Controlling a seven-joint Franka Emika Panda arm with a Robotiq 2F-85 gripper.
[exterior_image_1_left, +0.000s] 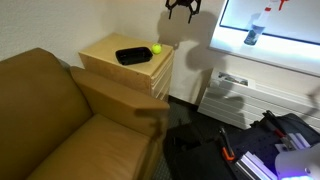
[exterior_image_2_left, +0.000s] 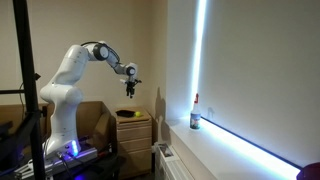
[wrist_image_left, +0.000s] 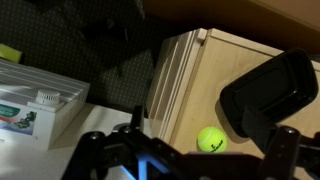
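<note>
A yellow-green ball (exterior_image_1_left: 156, 48) rests on the wooden cabinet (exterior_image_1_left: 100, 47), beside a black tray (exterior_image_1_left: 134, 55). Seen from above in the wrist view, the ball (wrist_image_left: 211, 139) lies just outside the near edge of the tray (wrist_image_left: 268, 92), which looks empty. High above the cabinet, my gripper (exterior_image_1_left: 180, 17) hangs with its fingers spread apart and nothing between them. It is well clear of both ball and tray; in exterior view 2 the gripper (exterior_image_2_left: 129, 93) is over the cabinet too.
A brown sofa (exterior_image_1_left: 75, 125) stands in front of the cabinet. On the windowsill is a bottle (exterior_image_1_left: 256, 28) with a red cap. A white radiator (exterior_image_1_left: 240, 100) runs below the sill. The air around the gripper is free.
</note>
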